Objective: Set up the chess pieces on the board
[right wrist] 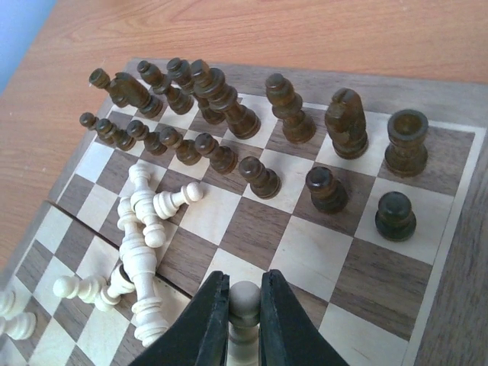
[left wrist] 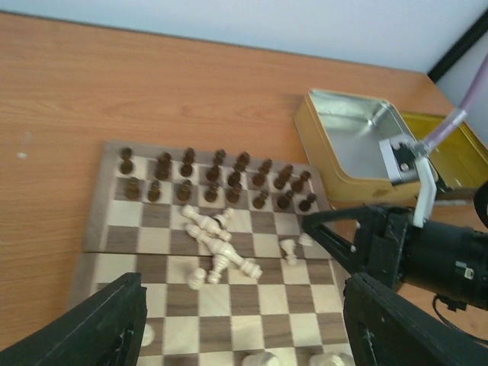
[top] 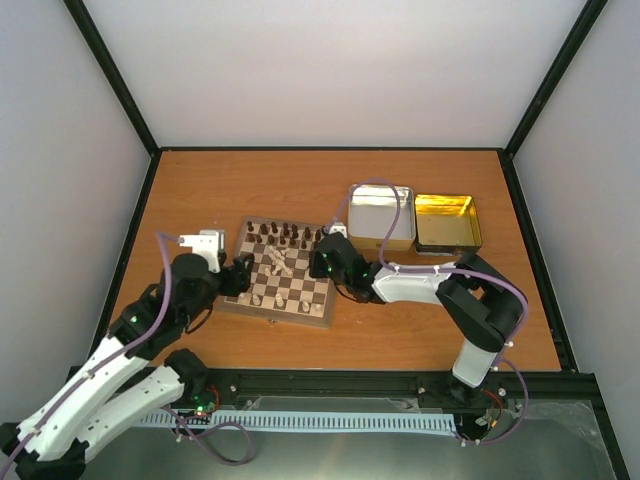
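The chessboard [top: 260, 300] carries dark pieces in rows on its far side [right wrist: 239, 114]. White pieces [left wrist: 221, 255] lie loosely in its middle; a few others stand or lie nearer. My right gripper is shut on a white piece [right wrist: 245, 351] over the board's right part. My left gripper [top: 243, 272] hangs over the board's left edge, its fingers apart in the left wrist view with nothing clearly held between them.
A silver tin [top: 380, 210] and a gold tin [top: 446, 215] stand at the back right of the table. Bare wood [top: 200, 180] surrounds the board at the back left and front.
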